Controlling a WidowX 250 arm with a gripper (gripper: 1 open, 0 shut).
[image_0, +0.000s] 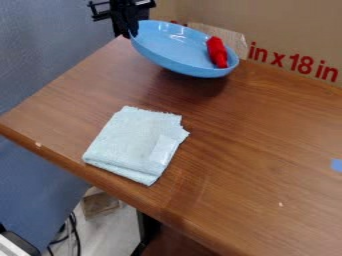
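A light blue oval dish (171, 45) is at the back of the table, tilted, with a red object (218, 52) on its right part. My black gripper (126, 28) is at the dish's left rim, at the top of the view; its fingertips are too small and dark to tell whether they grip the rim. A folded pale cloth (136, 145) lies on the wooden table (254, 160) near its left front edge.
A cardboard panel (301, 35) with red lettering stands along the back. A small blue patch (337, 165) is at the right edge. The right half of the table is clear. The table's left edge drops to the floor.
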